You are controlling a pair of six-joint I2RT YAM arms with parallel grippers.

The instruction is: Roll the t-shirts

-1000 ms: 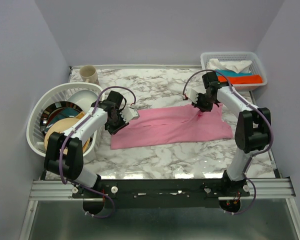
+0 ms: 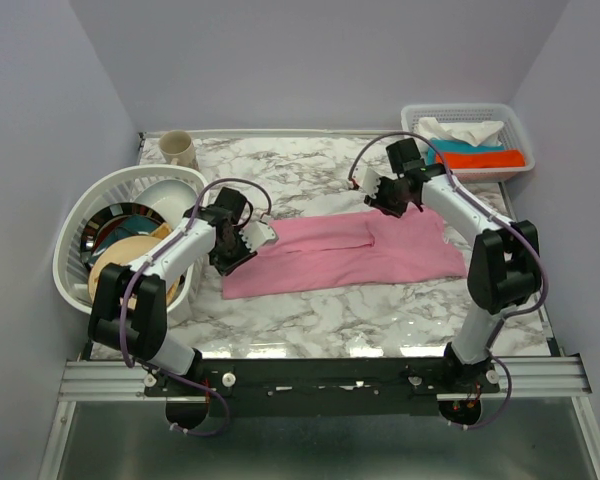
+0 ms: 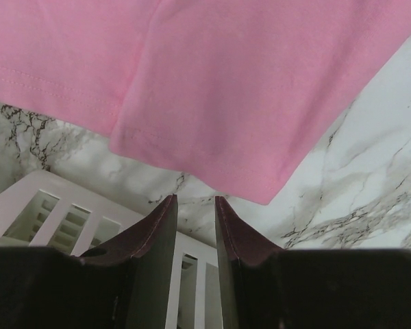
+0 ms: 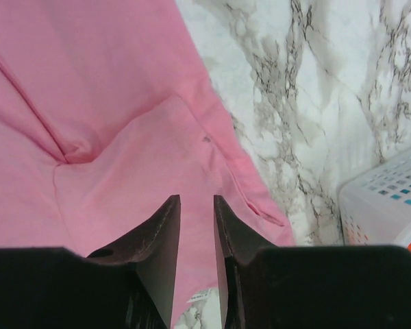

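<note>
A pink t-shirt (image 2: 320, 265) lies spread across the marble table, one flap folded over along its back side. Over its right part hovers my right gripper (image 2: 392, 211); in the right wrist view its fingers stand open, with pink cloth (image 4: 185, 164) beneath and nothing visible between the fingers. My left gripper (image 2: 242, 262) is above the shirt's left end, beside the white basket. The left wrist view shows its fingers (image 3: 163, 233) apart and empty, with the shirt's end (image 3: 205, 137) lying flat ahead of them.
At the left, a large white basket (image 2: 65, 245) holds dishes and a round board. Behind it stands a beige mug (image 2: 178, 149). A white bin (image 2: 412, 124) with white, blue and orange cloths sits at the back right. Bare marble (image 2: 290, 330) shows in front of the shirt.
My right gripper has shifted left and is now clear of the cloth. The pinched-up peak of fabric beneath it has settled flatter. My left gripper has moved slightly down and toward the front.
</note>
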